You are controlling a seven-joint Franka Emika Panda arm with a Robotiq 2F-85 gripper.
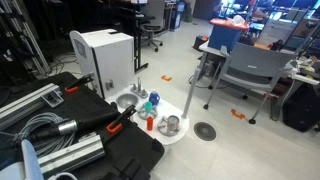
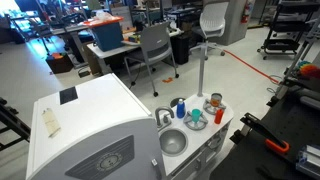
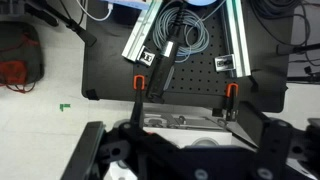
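In the wrist view my gripper stands open, its dark fingers (image 3: 264,146) spread wide at the bottom and nothing visible between them. It does not show in the exterior views. A white toy kitchen counter (image 1: 173,103) carries a metal sink (image 2: 172,142), a tap (image 2: 163,118), a teal cup (image 2: 196,115), a blue bottle (image 2: 181,108), a red object (image 2: 218,116) and a metal pot (image 1: 172,124). Below the gripper in the wrist view, the counter is mostly hidden or cut off by the fingers.
A black table (image 3: 110,70) stands beside the counter, with orange-handled clamps (image 2: 265,134) on its edge. On it lie coiled cable (image 3: 190,40), metal rails (image 3: 232,40) and a black tube (image 3: 170,50). A tall white cabinet (image 1: 106,58) adjoins the counter; a grey chair (image 1: 250,75) stands beyond.
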